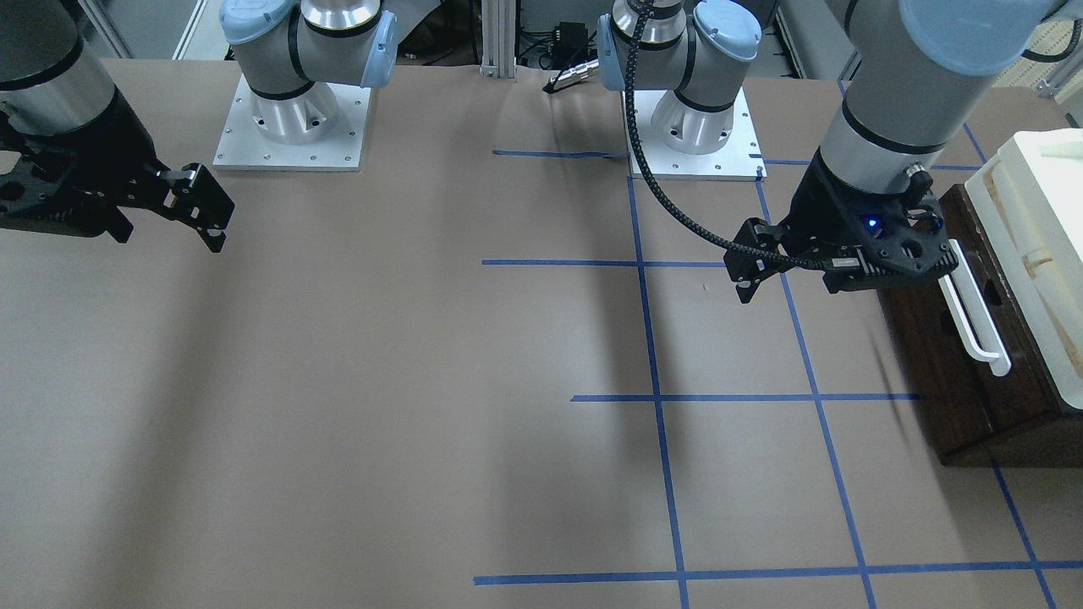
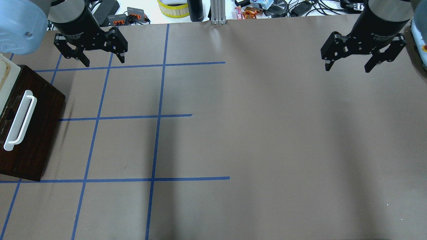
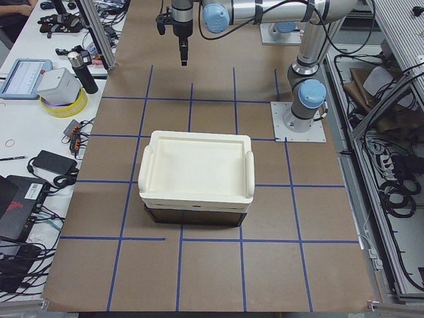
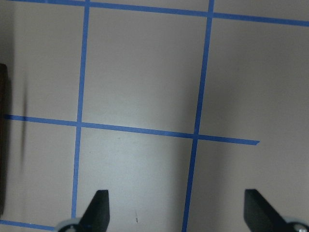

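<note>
My gripper hangs open above a bare tabletop marked with a blue tape grid, its two black fingers wide apart at the bottom corners of the wrist view, nothing between them. In the front view my black gripper point(image 1: 787, 274) is over the grid beside a dark wooden box point(image 1: 954, 406), which has a white handle point(image 1: 975, 315) and a cream-white tray point(image 3: 195, 169) on top. In the top view this box point(image 2: 36, 148) is at the left edge.
A second black gripper point(image 2: 347, 60) hangs over the plain part of the table, opposite. Further arm bases point(image 1: 249, 147) stand at the table's edges. The middle of the table point(image 2: 248, 132) is clear. Cables and assorted items lie off the table.
</note>
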